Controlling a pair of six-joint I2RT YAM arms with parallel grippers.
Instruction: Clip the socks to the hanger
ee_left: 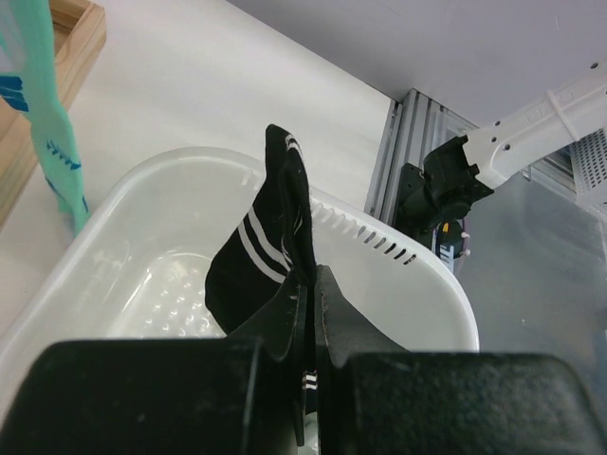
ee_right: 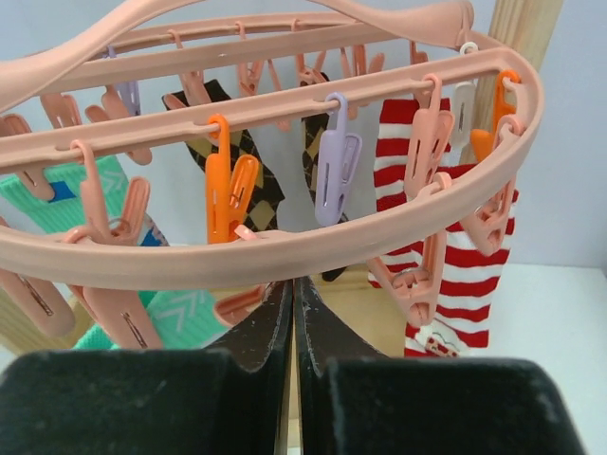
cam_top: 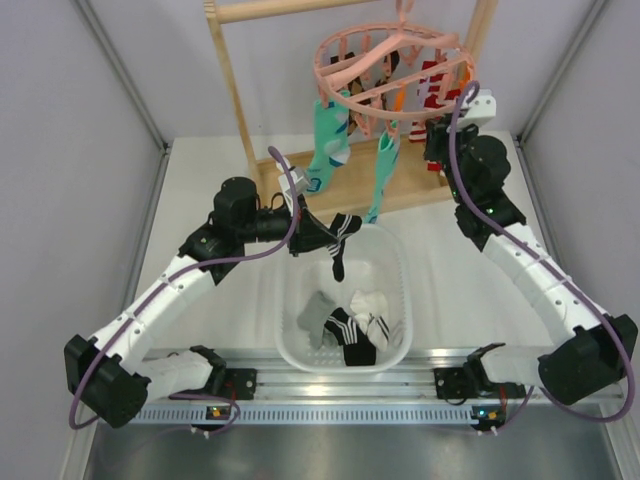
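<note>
A black sock with white stripes hangs over the basket, and my left gripper is shut on it. From the top, that sock shows at the basket's back part. My right gripper is shut, with nothing visible between its fingers, just under the front rim of the round pink hanger. Clips hang around the ring, among them an orange clip and a purple clip. Teal socks, dark patterned socks and red-and-white striped socks hang from it.
The white basket on the table holds a grey sock, a white sock and a black striped sock. A wooden stand carries the hanger. Bare table lies right of the basket.
</note>
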